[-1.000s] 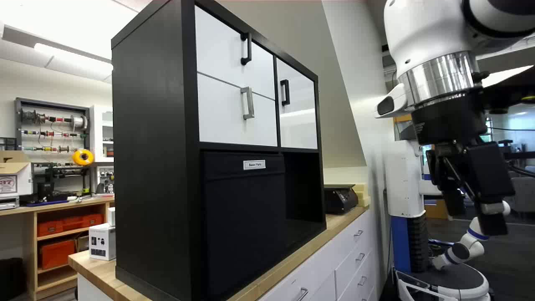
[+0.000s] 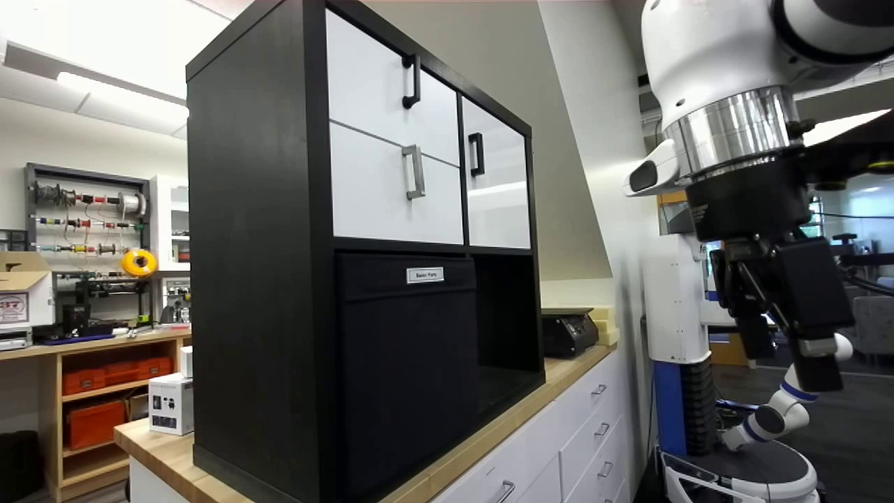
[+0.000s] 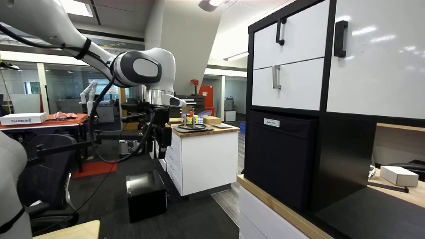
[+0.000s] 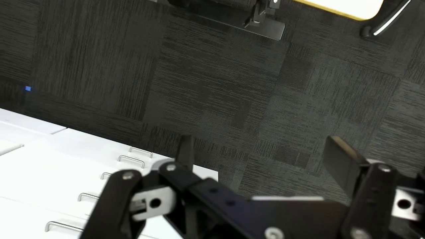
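My gripper is open and points down at the dark carpet, with nothing between its widely parted fingers. In the first exterior view the gripper [image 2: 788,365] hangs at the right, well apart from the black-framed cabinet [image 2: 251,251]. Two white drawers fill the cabinet's upper left: the upper drawer [image 2: 364,79] has a black handle [image 2: 413,81], the lower drawer [image 2: 369,188] a grey handle [image 2: 416,172]. Beside them is a white door [image 2: 499,201] with a black handle [image 2: 477,154]. Drawers and door look closed. Below sits a black fabric bin [image 2: 411,369] with a label.
An empty cubby [image 2: 507,318] is right of the bin. The cabinet stands on a wooden counter [image 2: 578,366] over white drawers. In the second exterior view, a black box [image 3: 147,195] lies on the floor below the arm. Open air separates the gripper from the cabinet.
The arm and gripper have shifted very slightly, toward the left and up in the first exterior view. The cabinet, its drawers and its door look the same.
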